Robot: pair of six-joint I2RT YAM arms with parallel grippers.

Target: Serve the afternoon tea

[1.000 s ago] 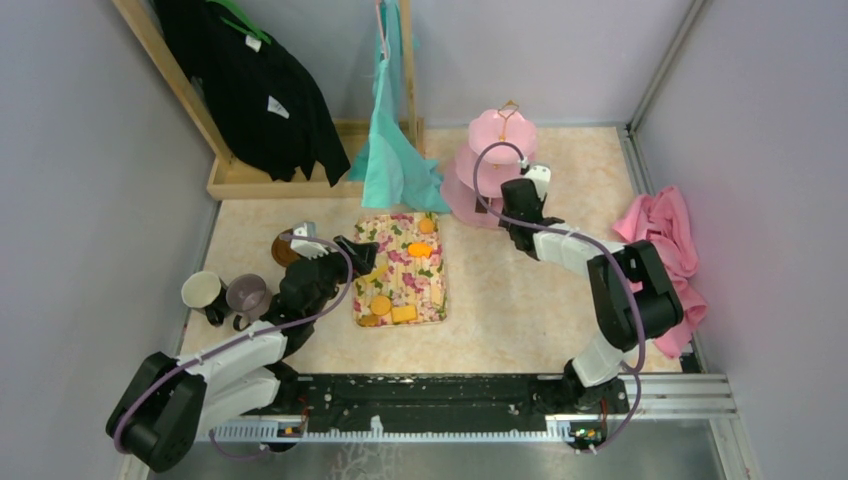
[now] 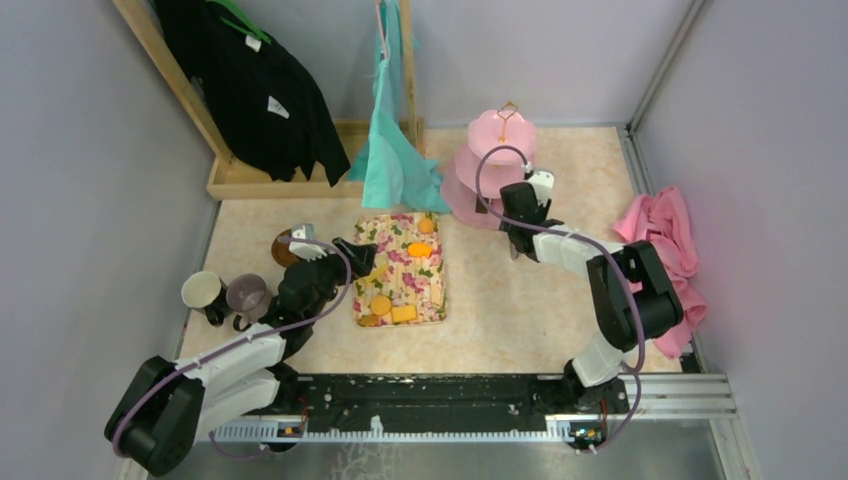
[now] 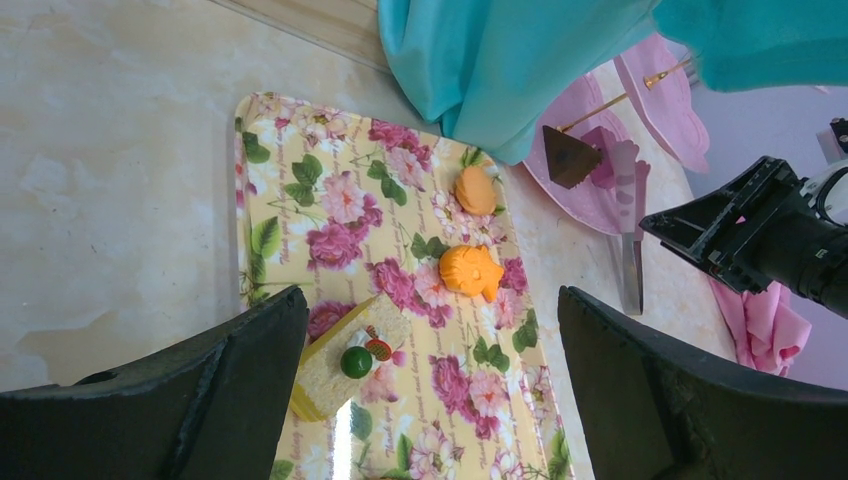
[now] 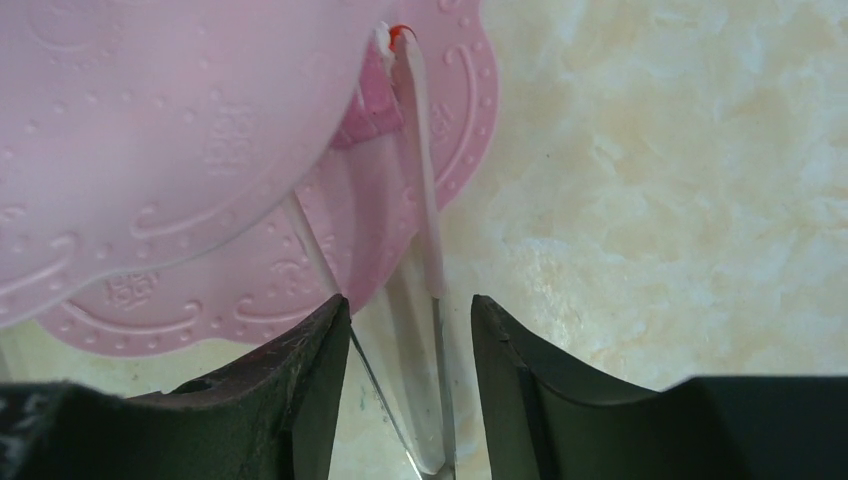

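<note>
A three-tier pink stand (image 2: 502, 128) stands at the back right. My right gripper is open above its lower tiers, over long, slim tongs (image 4: 432, 250) that rest on a plate's edge beside a pink piece (image 4: 368, 105). A dark wedge-shaped piece (image 3: 568, 157) sits on the lowest tier. My left gripper stands open above a floral tray (image 3: 265, 195) holding small orange pastries (image 3: 466, 268) and a pale cake slice with fruit (image 3: 330, 390).
Mugs (image 2: 200, 292) and a brown coaster (image 2: 284, 245) are at the left, a teal cloth (image 2: 395, 160) hangs behind the tray, pink fabric (image 2: 665, 250) lies at the right. The front middle right of the table is clear.
My right gripper has shifted very slightly toward the front right in the top view. The left arm has not visibly moved.
</note>
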